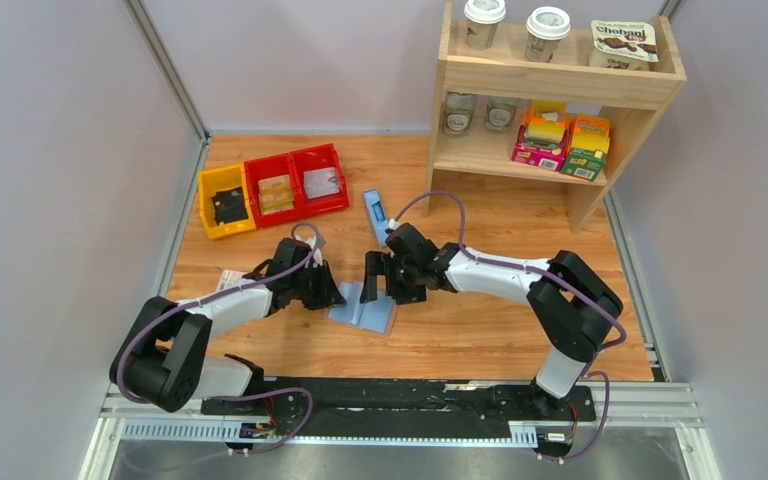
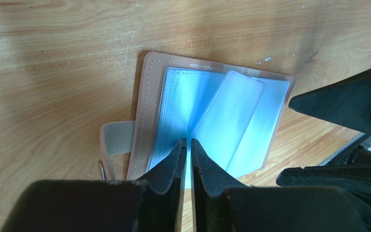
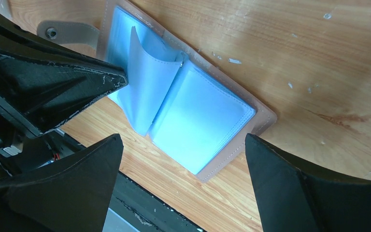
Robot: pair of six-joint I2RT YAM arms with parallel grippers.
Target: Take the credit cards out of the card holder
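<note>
The card holder [image 1: 359, 312] lies open on the wood, showing light blue sleeves [image 3: 200, 118] on a taupe backing with a strap; one blue flap [image 2: 229, 113] stands partly lifted. My left gripper is over the sleeves, its fingertips close together at the flap's edge; whether anything is between them is unclear. My right gripper hangs open above the other part of the holder, with nothing between its fingers. No separate card can be made out.
Red [image 1: 296, 205] and yellow [image 1: 212, 228] bins stand at the back left. A long blue object [image 1: 374, 208] lies behind the grippers. A wooden shelf [image 1: 550, 80] with cups, jars and boxes is at the back right. The right side of the table is clear.
</note>
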